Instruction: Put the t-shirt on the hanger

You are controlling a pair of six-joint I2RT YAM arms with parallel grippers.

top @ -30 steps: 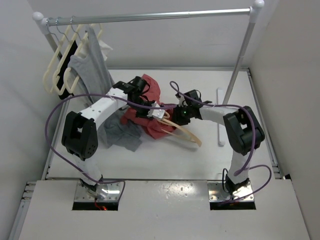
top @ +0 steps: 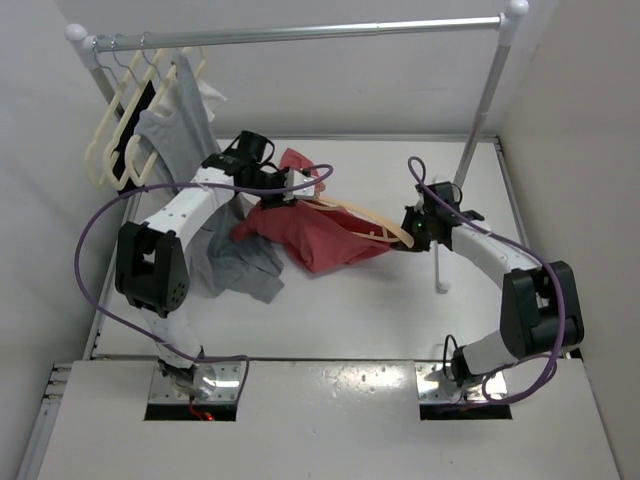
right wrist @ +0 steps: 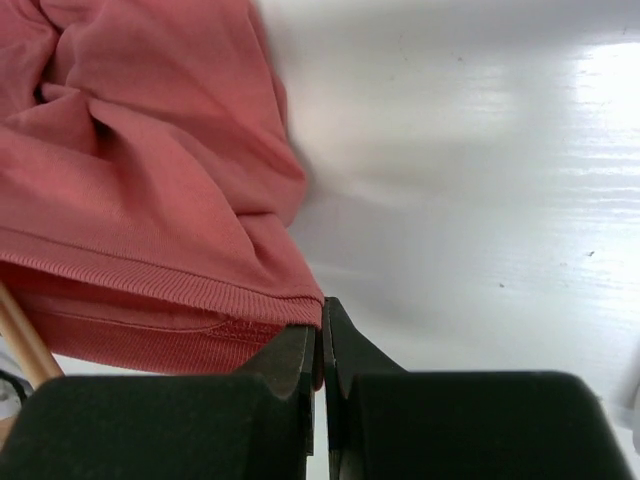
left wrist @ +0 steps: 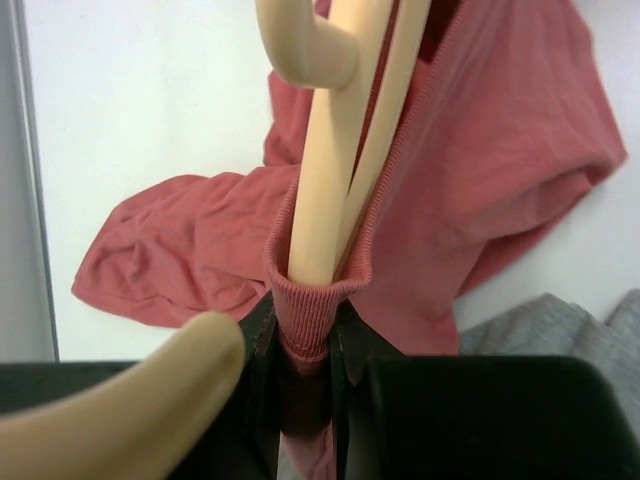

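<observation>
The red t-shirt [top: 312, 238] is stretched between my two grippers, its lower part bunched over the table. A cream hanger [top: 372, 217] runs from the left gripper toward the right one, partly inside the neck opening. My left gripper is shut on the ribbed collar [left wrist: 318, 297], where the hanger [left wrist: 322, 190] passes through the cloth. In the right wrist view, my right gripper is shut on the collar's edge [right wrist: 285, 308]. The hanger's far end [top: 403, 236] lies close to that gripper in the top view. Cloth and the left gripper hide the hanger's hook.
Grey cloth [top: 237, 263] lies on the table at left. Several hangers, one bearing a grey garment [top: 180, 135], hang at the left of the metal rail [top: 300, 33]. White table [top: 350, 320] is bare in front.
My right gripper has moved rightward, pulling the collar taut toward the hanger's far end. The left gripper has shifted left with collar and hanger, and the hanger has swung flatter.
</observation>
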